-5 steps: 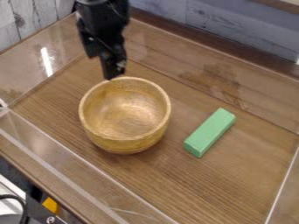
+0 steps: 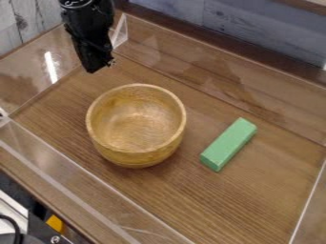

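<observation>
My black gripper point(image 2: 91, 55) hangs at the upper left of the camera view, over the wooden surface behind and left of a round wooden bowl point(image 2: 135, 126). Whether its fingers are open or shut is hard to tell. The bowl appears empty. A green rectangular block point(image 2: 228, 144) lies to the right of the bowl.
The wooden surface point(image 2: 242, 67) is clear at the back right and front right. Its left edge runs along the lower left, with a dark gap and cables beyond. A pale wall point(image 2: 26, 14) stands at the upper left.
My gripper has moved left, from above the back of the bowl to the upper left. The bowl and green block have stayed in place.
</observation>
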